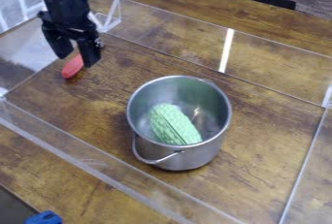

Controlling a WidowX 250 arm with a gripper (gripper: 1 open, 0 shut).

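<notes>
My black gripper (pixel 73 46) is at the upper left, open, hanging just above a small red object (pixel 73 67) on the wooden floor of the enclosure. To the right of centre stands a steel pot (pixel 197 153) with a pale green, elongated textured object (pixel 173 123) lying inside it.
Clear plastic walls (pixel 116 179) border the wooden work area. A white strip (pixel 226 51) lies toward the back right. A blue object (pixel 43 217) is outside at the bottom left. The floor between gripper and pot is clear.
</notes>
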